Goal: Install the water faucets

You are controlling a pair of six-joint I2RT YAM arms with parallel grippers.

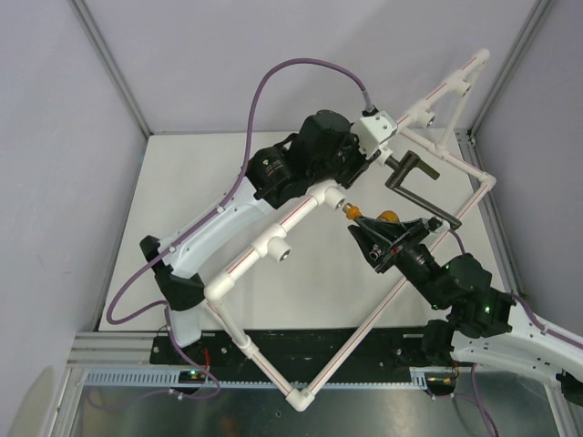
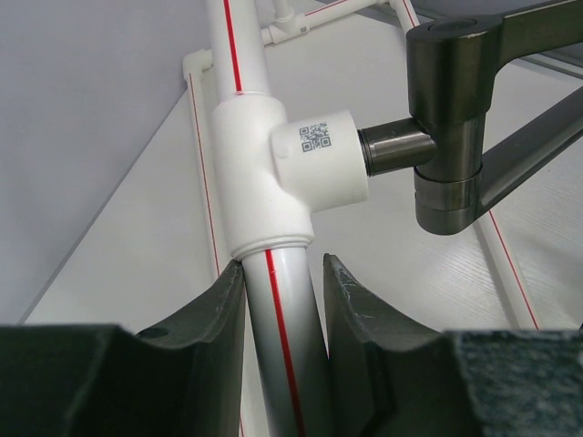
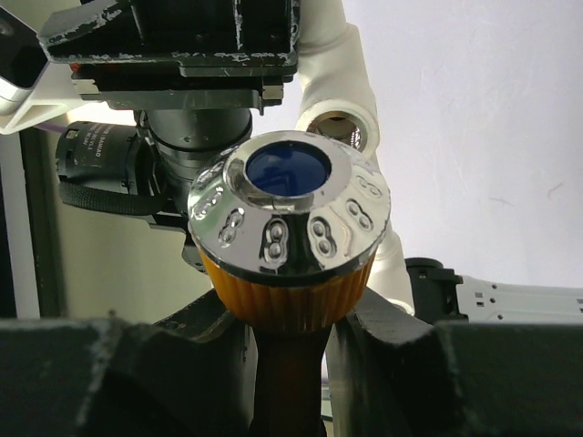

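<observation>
A white PVC pipe frame (image 1: 282, 224) carries several tee fittings. My left gripper is around the upper pipe, its fingers on either side of it just below a tee (image 2: 255, 173); how tightly is unclear. A dark faucet (image 2: 446, 127) with a lever sticks out of that tee's side. My right gripper (image 1: 378, 238) is shut on a faucet with an orange body and chrome cap (image 3: 287, 232); in the top view its orange tip points at an open tee socket (image 3: 337, 127), slightly apart from it.
The frame's lower rail (image 1: 355, 339) runs diagonally over the white board (image 1: 182, 168). Grey walls stand at both sides. Both arms crowd the upper pipe in the middle.
</observation>
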